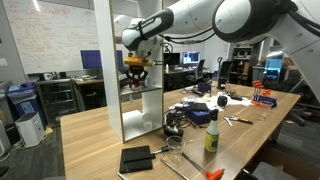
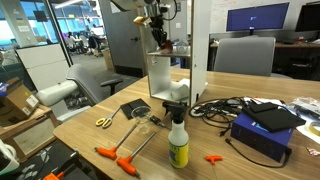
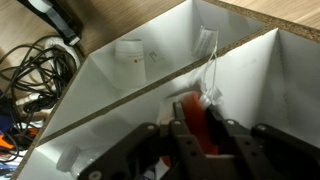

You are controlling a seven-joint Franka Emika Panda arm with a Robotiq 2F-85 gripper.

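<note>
My gripper [image 1: 135,79] is at the upper compartment of the white shelf unit [image 1: 104,62], just above its middle board. In the wrist view, a red and white item [image 3: 197,118] shows between the dark fingers, and the gripper is shut on it. A bit of the same red item [image 2: 167,46] appears below the gripper in the second exterior view. Its shape is mostly hidden by the fingers, and whether it touches the board cannot be told. A white cup-like container [image 3: 130,62] is in the lower compartment.
On the table in front are a spray bottle with a yellow label [image 2: 178,145], a clear cup [image 2: 141,123], orange-handled tools [image 2: 127,165], scissors [image 2: 104,121] and a black flat item [image 1: 137,159]. Black cables [image 2: 223,108] lie right of the shelf. The table's left part is clear.
</note>
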